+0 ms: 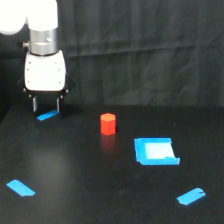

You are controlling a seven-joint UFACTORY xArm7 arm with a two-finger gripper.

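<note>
In the camera view my white and grey gripper (46, 105) points downward at the back left. Its dark fingers stand wide apart, so it is open. Just below the fingertips a small, flat blue piece (48, 115) lies on the dark table (95, 175); whether the fingers touch the piece or stand clear of it I cannot tell. A red block (108, 124) sits near the middle, well to the right of the gripper. Farther right and nearer is a blue tray (139, 147) with a white inside.
Two more flat blue pieces lie toward the front: one piece (20, 188) at the left, another piece (190, 196) at the right. A dark curtain (150, 50) hangs behind the table. The front middle of the table is bare.
</note>
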